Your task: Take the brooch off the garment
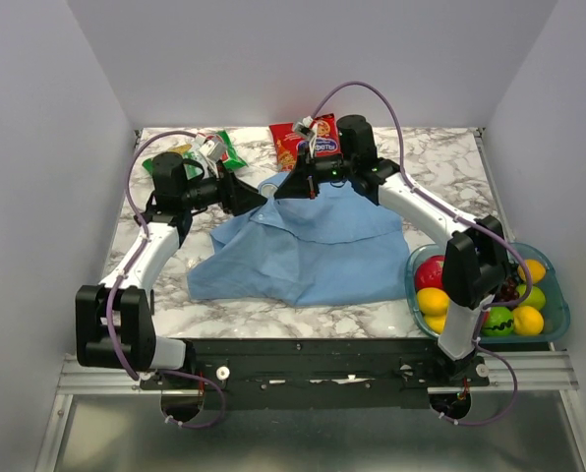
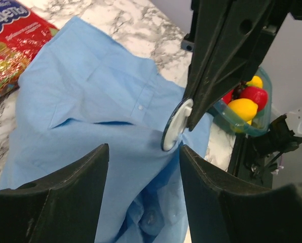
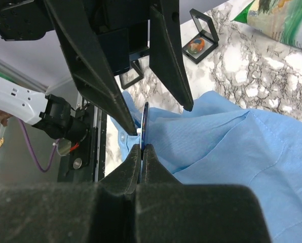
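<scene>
The brooch (image 2: 177,125), a thin disc with a white back, stands on edge at a raised fold of the blue garment (image 1: 303,236). My right gripper is shut on the brooch's edge, which shows as a thin dark sliver between its fingertips. From the left, my open left gripper reaches to the fold. In the right wrist view, one of its fingers (image 3: 121,114) comes close to the white piece behind the disc, while the other is apart. Whether the brooch's fastening still goes through the cloth cannot be made out.
A red snack bag (image 1: 285,143) and a green bag (image 1: 224,152) lie at the table's back. Small black open cases (image 3: 201,38) rest on the marble table (image 1: 440,162). On the right stands a basin (image 1: 414,313) of fruit. Both grippers are very close together.
</scene>
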